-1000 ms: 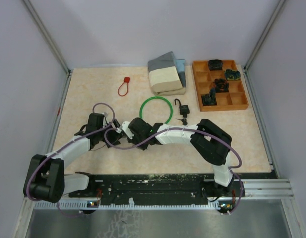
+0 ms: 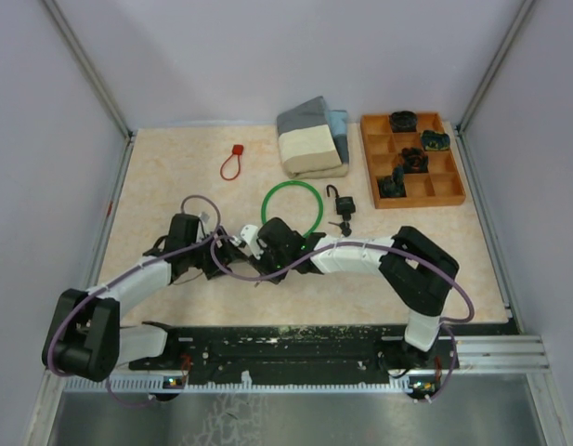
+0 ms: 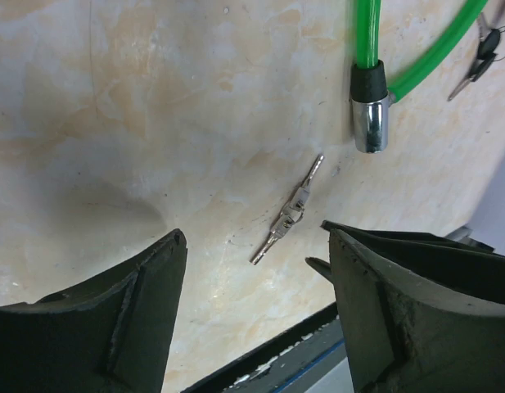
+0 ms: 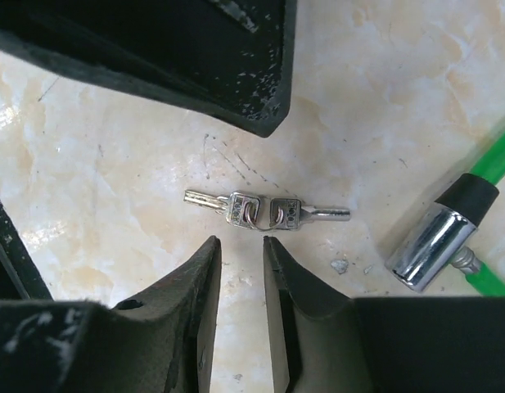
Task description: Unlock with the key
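A small pair of silver keys on a ring [image 3: 290,209] [image 4: 287,211] lies on the table. My left gripper stands open above the table, the keys between and beyond its fingertips in the left wrist view. My right gripper is slightly open, nothing between its fingers, its tips just below the keys in its wrist view. The green cable lock [image 2: 316,200] lies looped, its metal cylinder [image 4: 422,246] beside the keys. A black padlock [image 2: 345,205] with keys [image 3: 485,53] lies right of the loop.
A red looped item [image 2: 238,150], folded cloths [image 2: 309,149] and a wooden compartment tray [image 2: 379,167] lie at the back. The table's right front is clear. Both arms crowd together at centre front, hiding part of the table.
Both grippers have shifted slightly to the right in the top view, the right arm more so. The objects on the table at the back have stayed put.
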